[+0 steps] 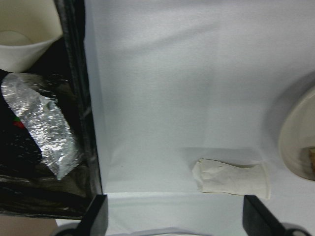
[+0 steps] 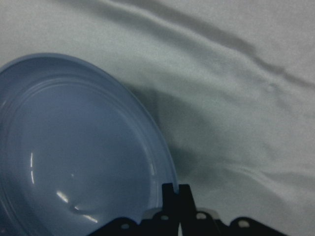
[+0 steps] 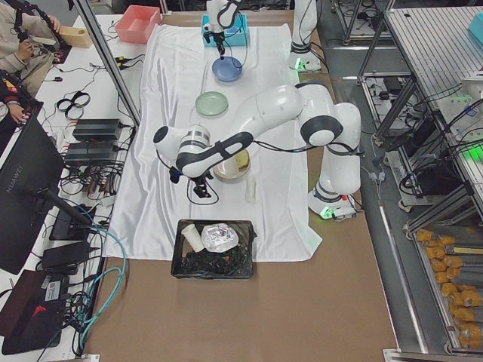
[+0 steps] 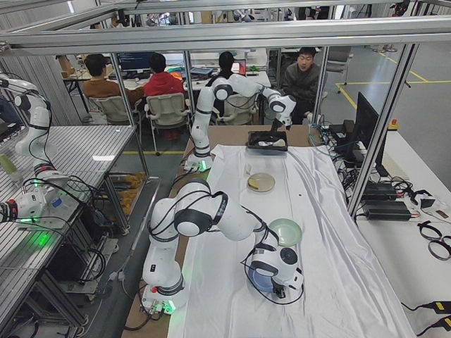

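Note:
My left gripper is open above the white cloth, beside a black tray [image 3: 178,267] that holds a white cup [image 3: 192,238] and a crumpled silvery plastic piece [image 3: 221,237]. A folded tissue [image 1: 231,178] lies on the cloth near a beige plate [image 4: 261,182] with a yellowish item on it. My right gripper is at the rim of a blue plate [image 2: 78,137], its fingertips together at the rim; whether the rim is between them is unclear. A green plate [image 4: 285,232] lies between the other plates.
A blue bin [image 3: 207,38] stands at the far end of the cloth in the left camera view. Monitor, cables and metal frame posts line the table's side. Bare cloth surrounds the plates.

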